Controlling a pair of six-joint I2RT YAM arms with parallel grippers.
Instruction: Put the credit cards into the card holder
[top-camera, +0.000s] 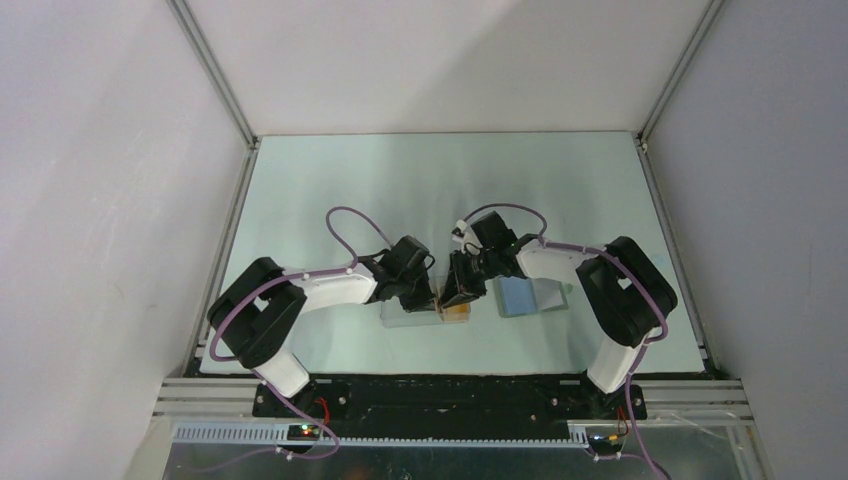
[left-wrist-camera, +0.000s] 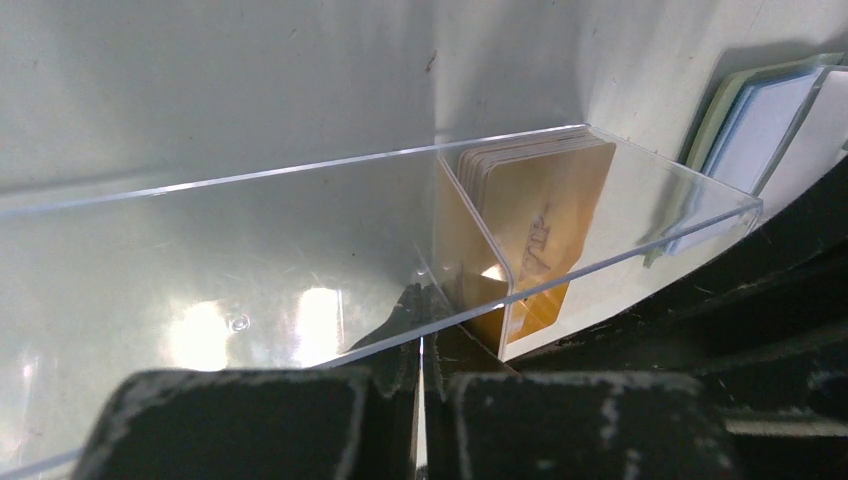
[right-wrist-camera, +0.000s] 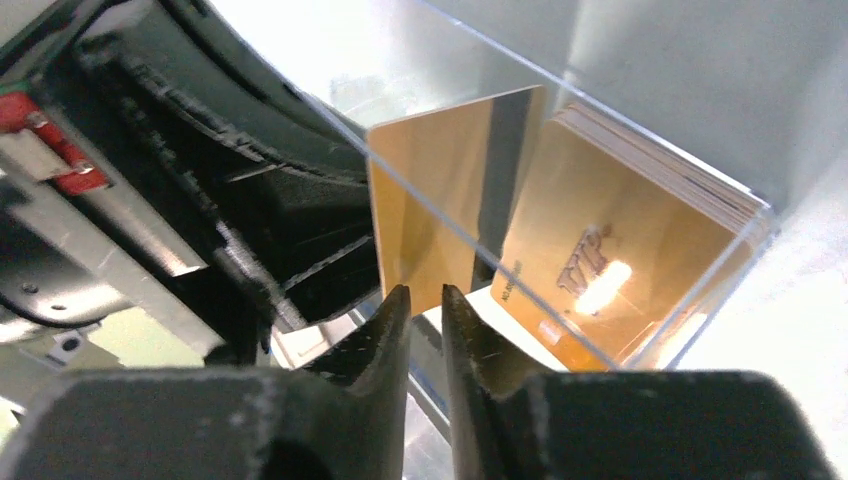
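Note:
In the left wrist view a stack of gold cards (left-wrist-camera: 545, 205) stands in the right end of a clear open box (left-wrist-camera: 300, 168). One gold card (left-wrist-camera: 468, 235) stands tilted apart from the stack. My left gripper is shut at the box's front wall, beside the lone card, with nothing plainly between its fingers. From the right wrist view, that lone card (right-wrist-camera: 430, 190) shows a dark stripe. My right gripper stands slightly open, its tips overlapping the card's lower edge; whether they touch it I cannot tell. A blue-and-white holder (top-camera: 518, 297) lies right of the box.
Both grippers (top-camera: 443, 300) crowd together over the box. The left arm's dark gripper body (right-wrist-camera: 290, 200) fills the left of the right wrist view. Clear tabletop (top-camera: 440, 165) stretches behind the arms.

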